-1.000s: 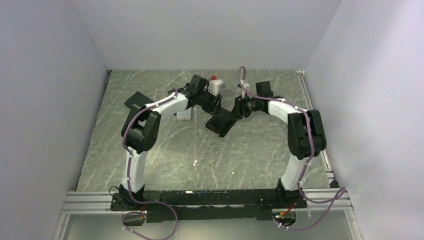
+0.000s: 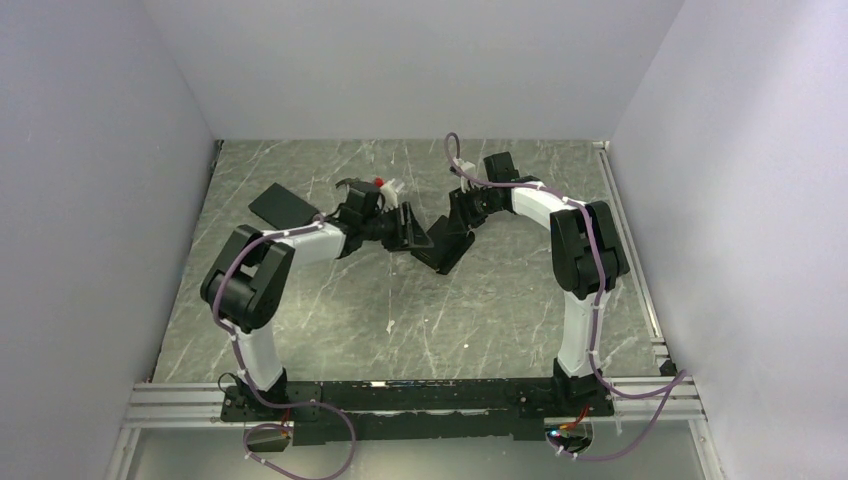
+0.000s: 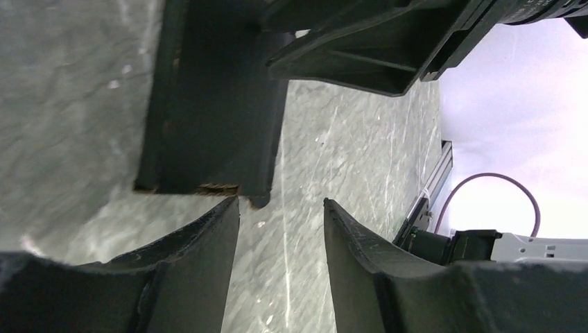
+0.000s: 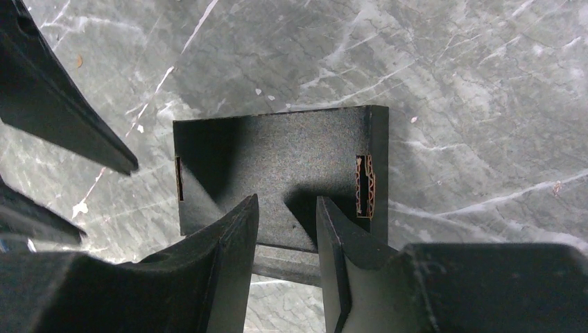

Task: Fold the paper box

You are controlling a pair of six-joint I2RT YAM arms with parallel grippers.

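Note:
The black paper box [image 2: 452, 256] lies at the middle of the table, closed into a flat rectangular shape. The right wrist view shows the broad top face of the box [image 4: 312, 142], a cut slot [image 4: 364, 186] by its right edge, and a narrow strip [image 4: 288, 257] along its near side. My left gripper is part open at the left end of the box, its fingers apart and empty. Over the far side of the box stands my right gripper, open, nothing between its fingers. Whether its fingertips touch the box I cannot tell.
A flat black panel [image 2: 284, 206] lies at the left of the table. The two grippers are close together over the box. The front of the marble table [image 2: 480, 330] is clear apart from small specks.
My left gripper has moved left and is now at the left end of the box. The right gripper shifted slightly left and has since stayed put.

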